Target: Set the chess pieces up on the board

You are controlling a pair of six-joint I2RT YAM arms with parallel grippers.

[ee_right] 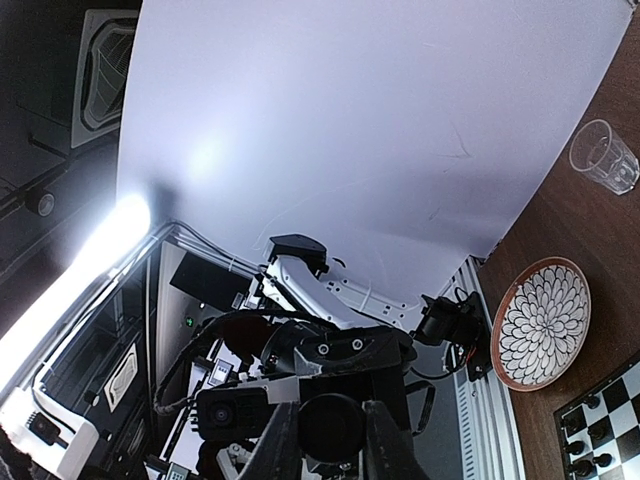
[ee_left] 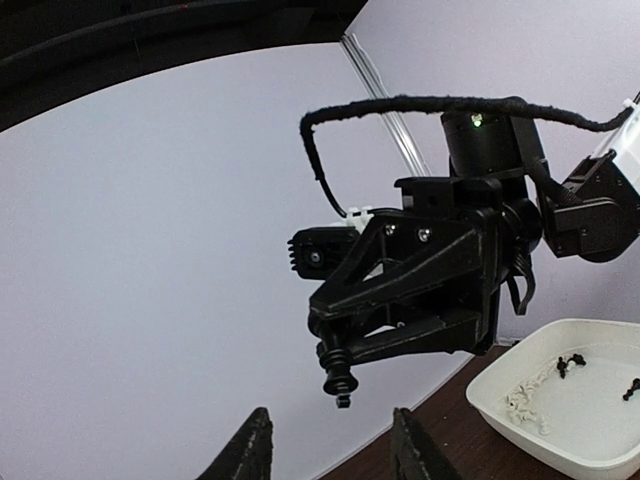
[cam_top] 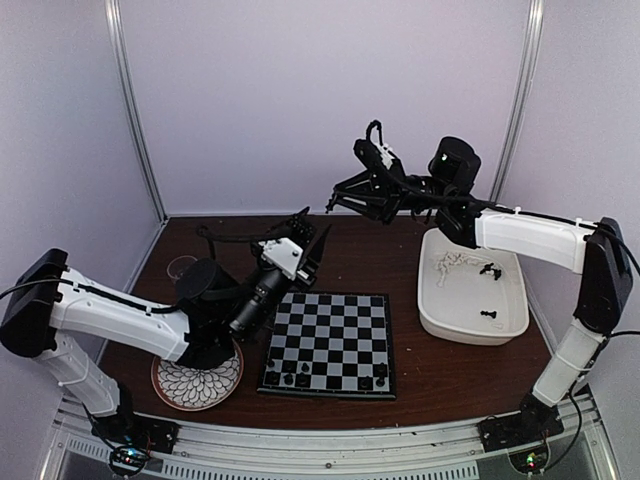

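Note:
A black chess piece (ee_left: 339, 378) points downward from the tips of my right gripper (cam_top: 333, 203), which is shut on it in the air beyond the board. In the right wrist view the round end of the piece (ee_right: 332, 428) shows between the fingers. My left gripper (cam_top: 316, 224) is raised near the right one, its fingers (ee_left: 252, 450) apart with nothing between them. The chessboard (cam_top: 330, 394) lies below, with several black pieces (cam_top: 304, 369) along its near side. White pieces (cam_top: 456, 259) and a few black ones (cam_top: 488, 314) lie in the white bin (cam_top: 474, 330).
A patterned plate (cam_top: 198, 388) lies left of the board, partly under the left arm. Behind it stands a clear cup (ee_right: 606, 158). The table between board and bin is clear, as is the space above the board's right half.

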